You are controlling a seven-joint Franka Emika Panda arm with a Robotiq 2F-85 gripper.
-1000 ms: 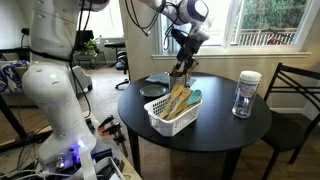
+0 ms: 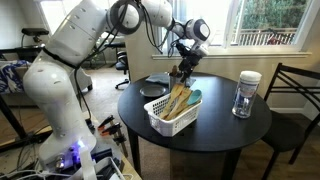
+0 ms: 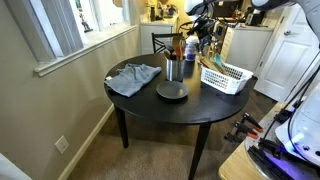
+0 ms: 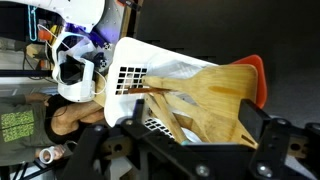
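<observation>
A white basket (image 2: 176, 124) stands on the black round table, holding wooden utensils and a teal spoon (image 2: 194, 97). From above, a broad wooden spatula (image 4: 222, 92) lies across the basket's right side, with thinner wooden handles (image 4: 163, 112) beside it. My gripper is open over the basket, its two dark fingers at the lower left and lower right of the wrist view. In exterior view 1 the gripper (image 2: 187, 66) hangs above the basket, pointing down. Nothing shows gripped between the fingers.
A dark plate (image 3: 172, 90), a grey cloth (image 3: 133, 79) and a metal utensil holder (image 3: 175, 68) share the table. A white canister (image 2: 246, 94) stands at the right. Bare tabletop lies between basket and canister.
Over the last second the arm has come lower into view, its upper links shifting in exterior view 1. The basket and utensils have stayed put.
</observation>
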